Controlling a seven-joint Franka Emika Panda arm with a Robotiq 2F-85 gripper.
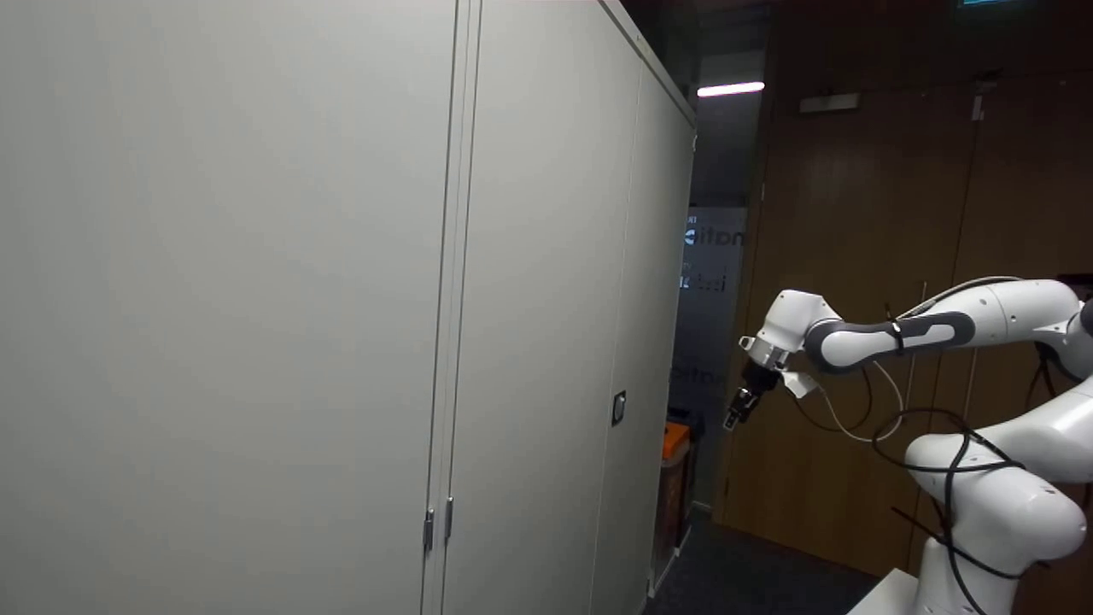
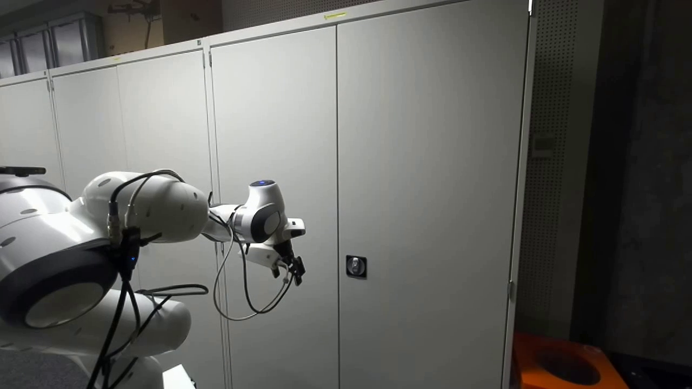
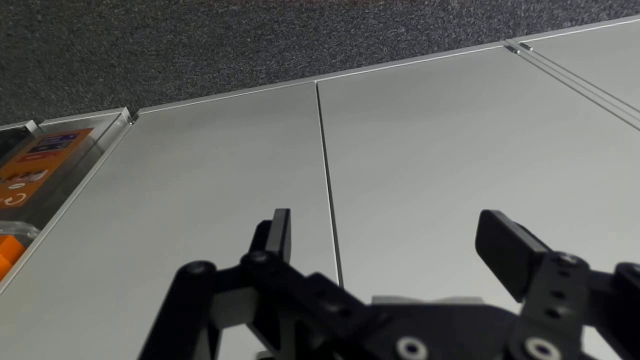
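A tall grey cabinet (image 2: pixel 428 162) has both its doors closed, with a narrow seam between them. On its right door is a small black latch with a silver knob (image 2: pixel 356 266); from the side the same latch (image 1: pixel 619 407) shows near the seam. My gripper (image 1: pixel 735 417) hangs in the air, tilted downward and apart from the cabinet face. In the wrist view the gripper is open, its two dark fingers wide apart with nothing between them. Behind them are the door panels and the seam; the latch does not show there.
An orange-topped bin (image 1: pixel 674 441) stands past the cabinet's far end. Loose black cables (image 1: pixel 953 482) loop around the arm. More closed grey cabinets (image 2: pixel 91 116) continue to the left. Dark carpet (image 3: pixel 240 48) covers the floor, and the air before the doors is clear.
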